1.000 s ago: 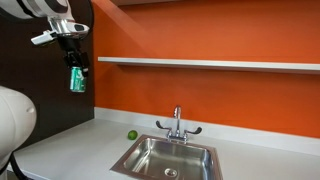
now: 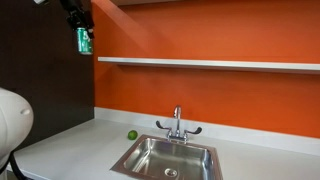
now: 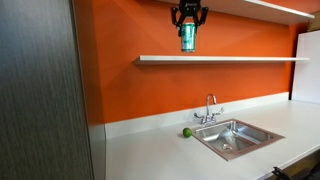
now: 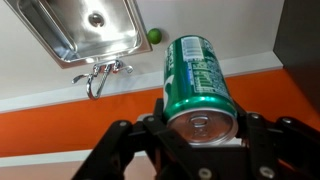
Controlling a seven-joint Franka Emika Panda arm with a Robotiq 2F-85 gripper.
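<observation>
A green can [image 2: 85, 41] with a silver end hangs high above the counter, upright, with my gripper [image 3: 189, 17] shut around its upper part. In exterior view 2 the can [image 3: 188, 38] shows below the black fingers, in front of the orange wall and above the level of the lower shelf. The wrist view shows the can [image 4: 197, 85] large, its silver end towards the camera and the gripper at that end. Nothing touches the can from below.
A white lower shelf [image 2: 210, 65] runs along the orange wall, bare where visible; an upper shelf [image 3: 254, 10] is above it. Below are a steel sink [image 2: 168, 158] with a faucet [image 2: 177, 125] and a green lime [image 2: 132, 135] on the counter [image 2: 75, 147]. A dark panel [image 2: 45, 75] stands at left.
The gripper and can have risen and moved slightly right in exterior view 1, so most of the arm has left the frame's top. The lime and sink have not moved.
</observation>
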